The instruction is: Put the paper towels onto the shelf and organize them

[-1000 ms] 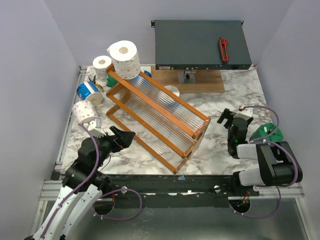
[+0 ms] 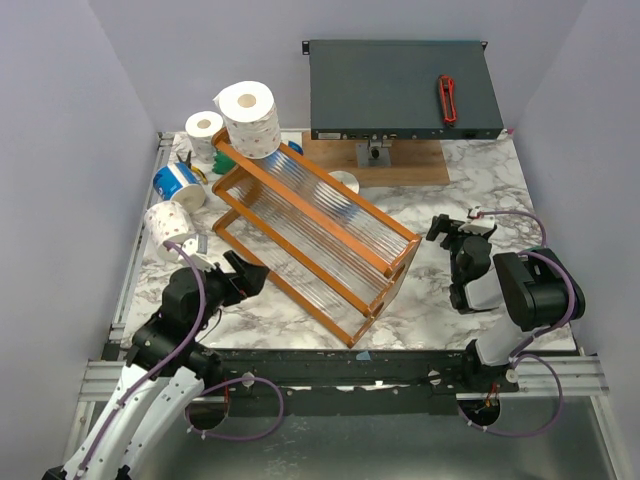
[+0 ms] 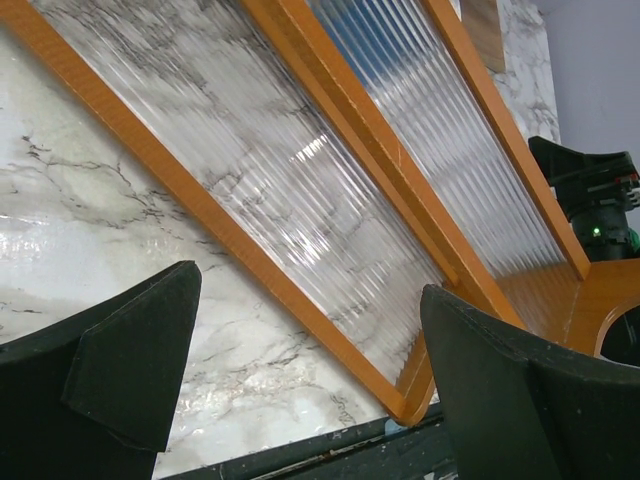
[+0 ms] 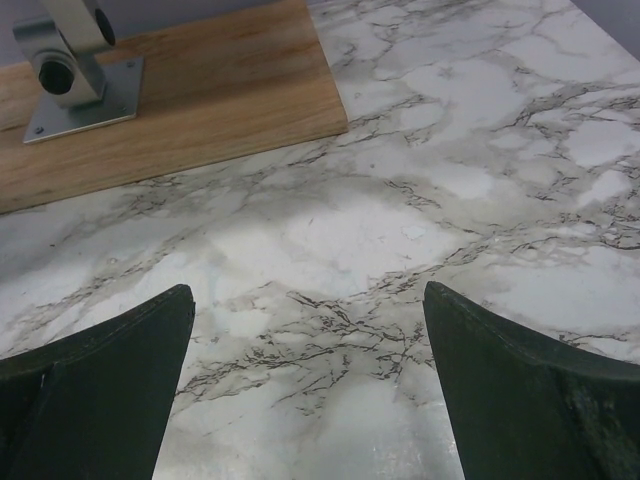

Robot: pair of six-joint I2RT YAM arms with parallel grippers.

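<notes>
A tiered wooden shelf (image 2: 330, 235) with ribbed clear panels sits diagonally mid-table. A paper towel roll (image 2: 248, 120) rests on its upper back corner; another roll (image 2: 204, 135) is behind at left, with a blue-labelled roll (image 2: 178, 185) and a white roll (image 2: 170, 228) down the left edge. My left gripper (image 2: 245, 279) is open and empty beside the shelf's front left, whose lower rail (image 3: 200, 203) crosses the left wrist view. My right gripper (image 2: 438, 228) stands open right of the shelf, with bare marble between its fingers in the right wrist view.
A grey panel (image 2: 400, 85) on a metal stand over a wooden board (image 2: 410, 165) holds a red cutter (image 2: 447, 100). Scissors and a green item lie among the rolls. The right side of the marble table (image 2: 495, 175) is clear except for the right arm.
My right arm has shifted slightly left since a second ago, now covering the green object seen at the right earlier. The left arm and shelf look unchanged.
</notes>
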